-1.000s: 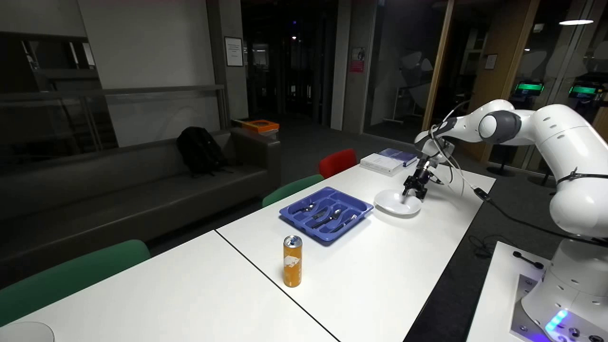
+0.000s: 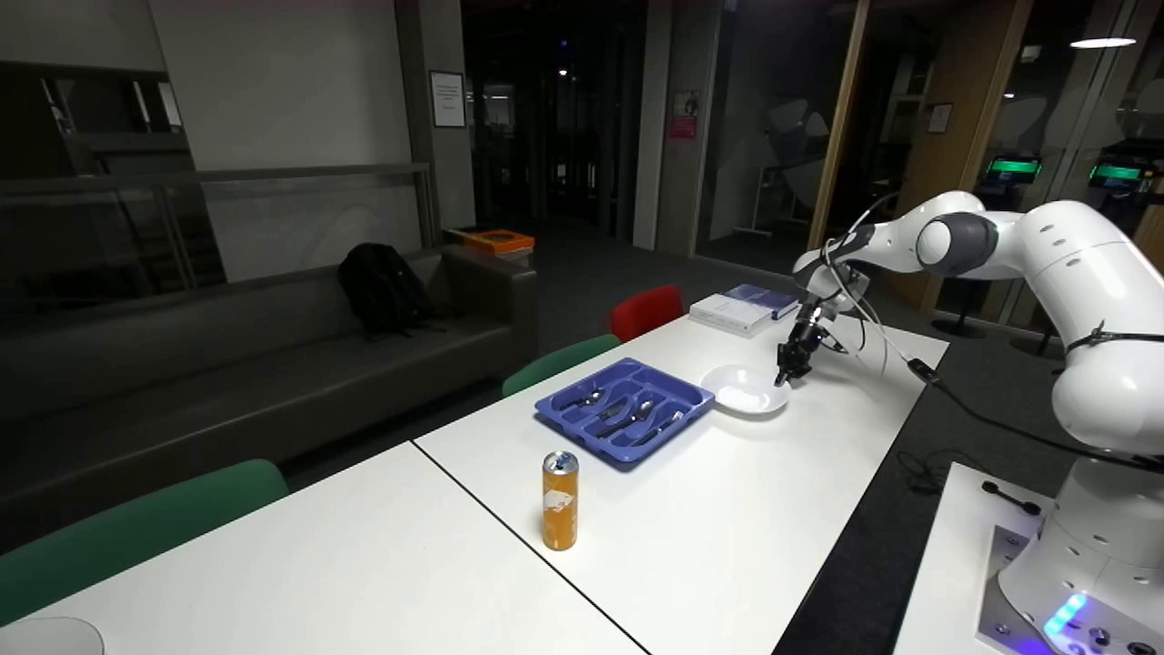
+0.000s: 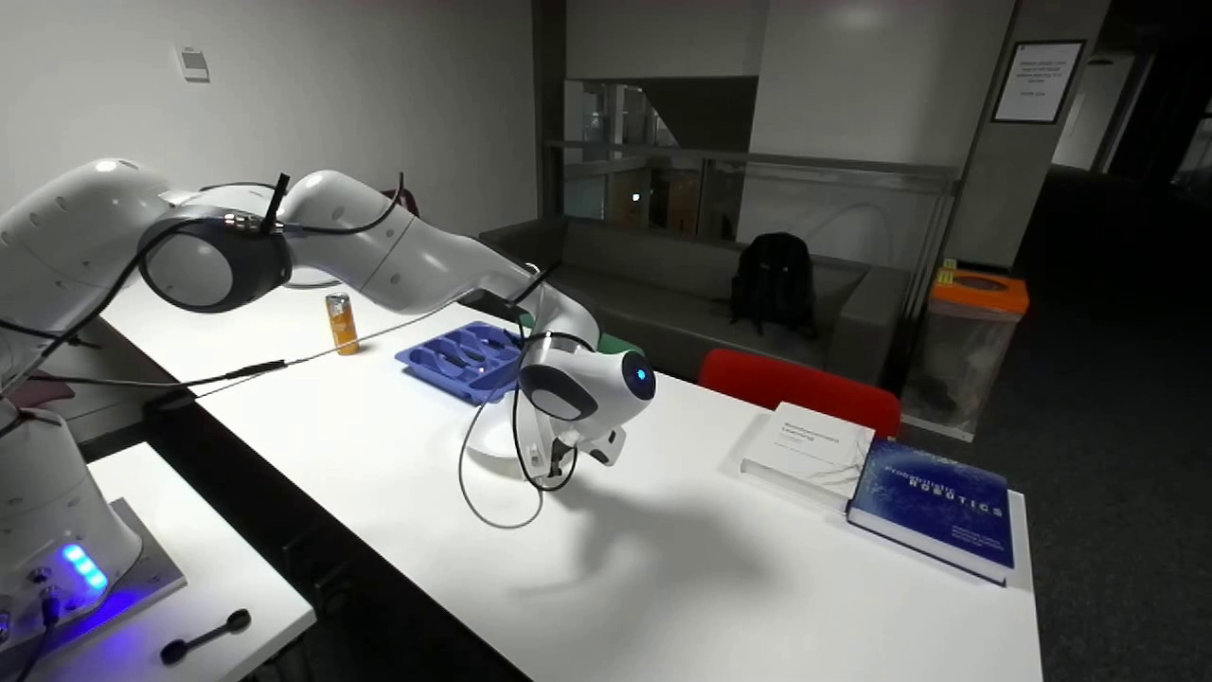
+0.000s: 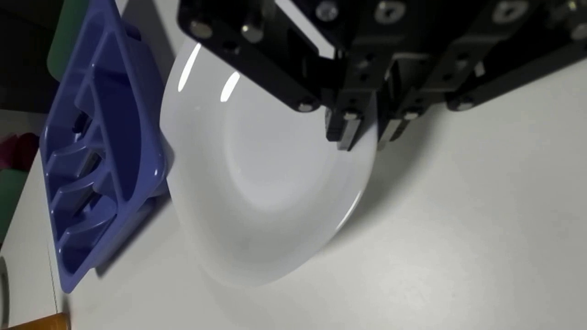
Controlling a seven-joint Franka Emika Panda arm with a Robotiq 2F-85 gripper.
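Observation:
A white plate (image 2: 745,393) lies beside the blue cutlery tray (image 2: 584,428), its far side reaching the tray's corner. In the wrist view the rim of the plate (image 4: 269,165) passes between the fingertips of my gripper, which is shut on it, one finger inside the plate and one outside. A shadow falls on the table along the gripped side, and the plate looks slightly tilted. My arm hides part of the plate (image 3: 490,438) in exterior view 2. The tray holds several pieces of cutlery with dark handles.
An orange can (image 2: 559,500) stands upright near the table seam. A white book (image 3: 807,449) and a blue book (image 3: 934,496) lie at the far end. Cables (image 3: 500,527) hang around my wrist. The table's front half is clear.
The plate has shifted left towards the tray and now looks more tilted. My gripper's fingers have closed on its rim, while the arm has barely moved. The tray and can are unmoved.

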